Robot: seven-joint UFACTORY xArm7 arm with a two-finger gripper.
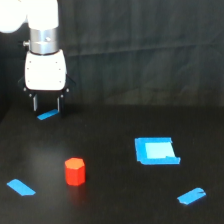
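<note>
My gripper hangs at the back left, its two dark fingers pointing down with a gap between them, and nothing shows in that gap. A red block with a hexagonal outline rests on the black table at the front, left of centre, well apart from the gripper. To the right of centre lies a white square bordered by blue tape, with nothing on it.
Loose strips of blue tape lie at the front left, the front right and just below the gripper. A dark curtain closes off the back. Between block and square the table is bare.
</note>
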